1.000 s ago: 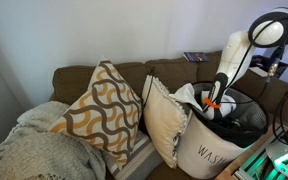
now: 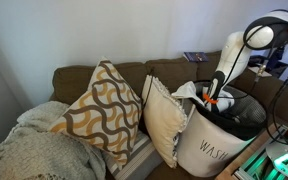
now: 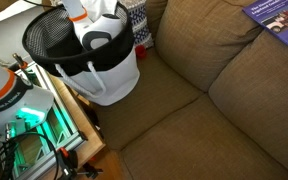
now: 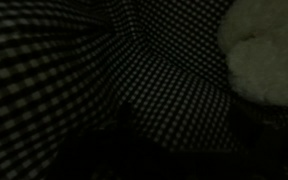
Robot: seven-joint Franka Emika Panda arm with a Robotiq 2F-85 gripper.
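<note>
A white hamper (image 2: 202,151) with "WASH" lettering and a dark checked lining (image 3: 46,35) stands at the right in exterior view 1. My white arm (image 2: 231,62) reaches down into it, so the gripper is hidden by the rim in both exterior views. The wrist view is very dark: checked lining (image 4: 169,75) fills most of it, with a fluffy whitish thing (image 4: 267,70) at the right edge. The fingers are lost in shadow there, and whether they hold anything does not show. White cloth (image 2: 187,91) lies over the hamper's left rim.
A patterned pillow (image 2: 102,108), a cream pillow (image 2: 163,122) and a grey knitted blanket (image 2: 44,155) crowd the brown couch (image 3: 174,130) left of the hamper. A magazine (image 3: 279,18) lies on the couch. Bare seat shows beside the hamper in exterior view 2.
The arm's lower part and its orange band have risen slightly inside the hamper, and the elbow has shifted a little. The pillows, blanket and hamper look unmoved.
</note>
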